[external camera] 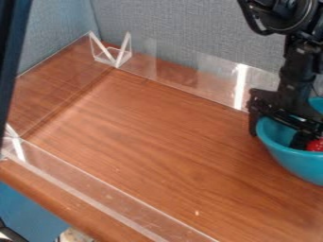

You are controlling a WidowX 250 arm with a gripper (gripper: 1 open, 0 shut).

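Note:
A teal bowl [288, 163] sits at the right edge of the wooden table, cut off by the frame. My black gripper [280, 121] reaches down over it from above, its fingers straddling the left rim, one outside and one inside. A red object [315, 145] shows in the bowl, just right of the fingers and partly cut off. The gripper is dark and partly hidden, and whether it touches the red object is hard to tell.
The wooden table [139, 142] is bare on the left and middle. Low clear plastic walls border it, with a white folded corner piece [111, 52] at the back left.

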